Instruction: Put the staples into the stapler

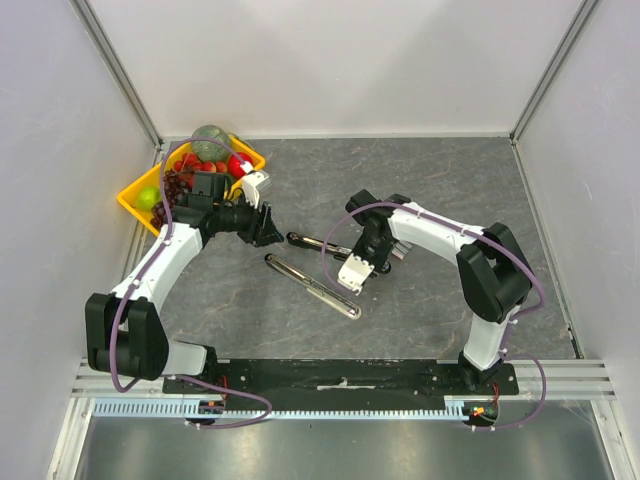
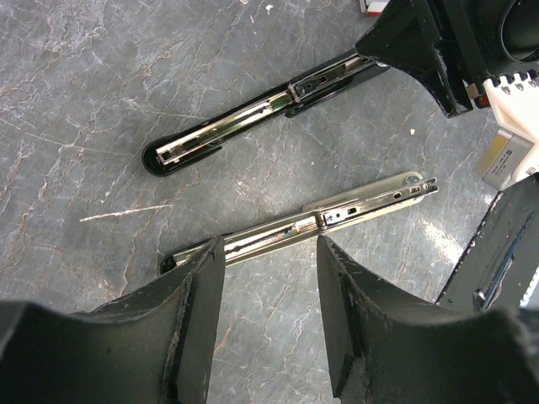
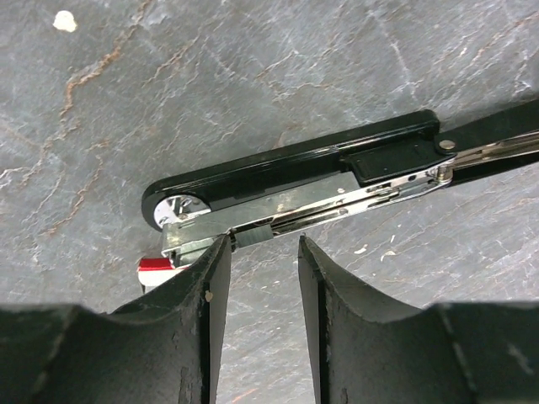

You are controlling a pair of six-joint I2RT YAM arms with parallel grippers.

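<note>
Two opened staplers lie on the grey tabletop: a black one and a pale-based one nearer the front. In the right wrist view, a short grey metal piece, seemingly a staple strip, sits in the black stapler's channel close to its tip. My right gripper is over that channel, its fingers apart; the left fingertip is right beside the grey piece, and whether they touch is unclear. In the left wrist view, my left gripper stands open above the pale-based stapler, holding nothing.
A red-and-white box, partly hidden by a right finger, lies near the black stapler's tip. The yellow basket of fruit stands at the back left, behind the left arm. Bare table extends at the right.
</note>
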